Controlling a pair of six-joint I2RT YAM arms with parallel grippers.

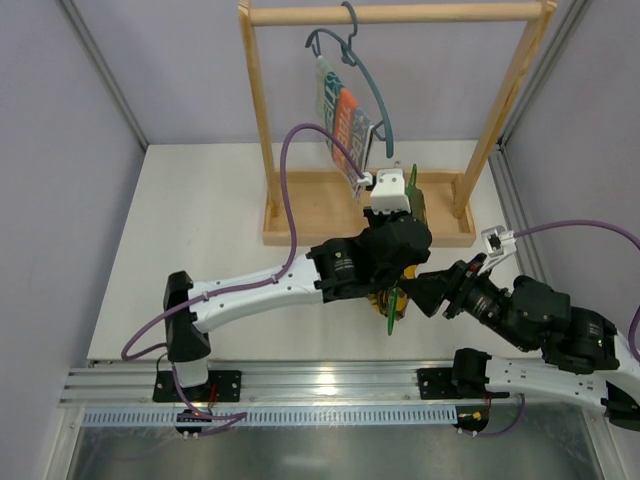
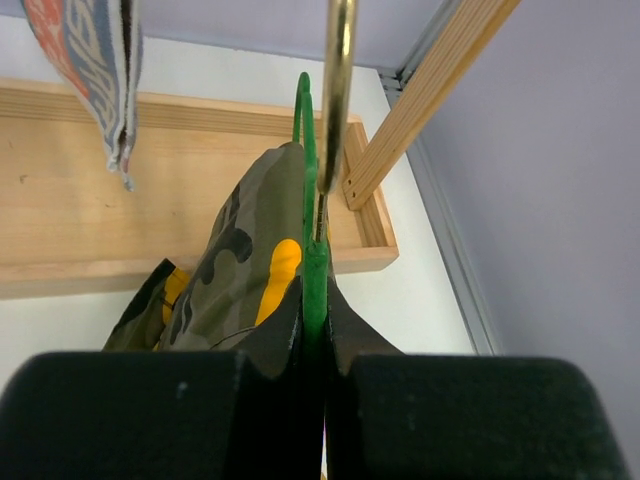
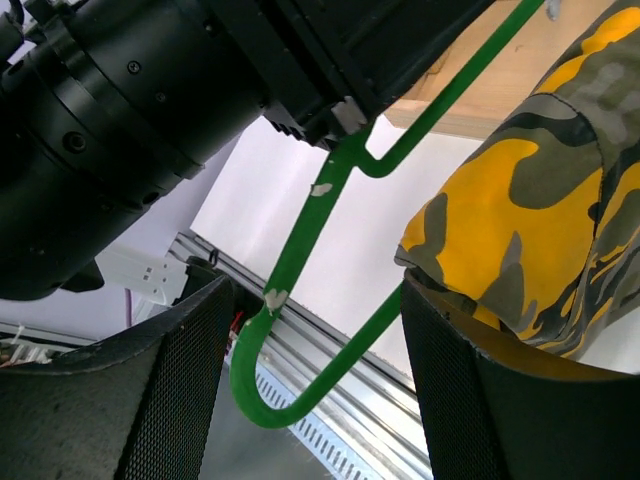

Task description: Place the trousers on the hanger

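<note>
My left gripper is shut on the green hanger (image 2: 316,280), close to the base of its metal hook (image 2: 338,100). The camouflage trousers (image 3: 520,215), with yellow patches, hang beside the hanger frame; a green bar runs in behind their lower edge. Whether they are fully over that bar, I cannot tell. Around the hanger's rounded end, my right gripper stands open, its fingers (image 3: 180,365) on either side and not closed on it. From above, the left arm covers much of the hanger and trousers (image 1: 380,303).
A wooden rack (image 1: 400,15) stands at the back, with a blue-grey hanger (image 1: 378,95) carrying a printed cloth (image 1: 345,120) close to the left arm. The white table (image 1: 190,210) is bare at the left. Both arms are close together.
</note>
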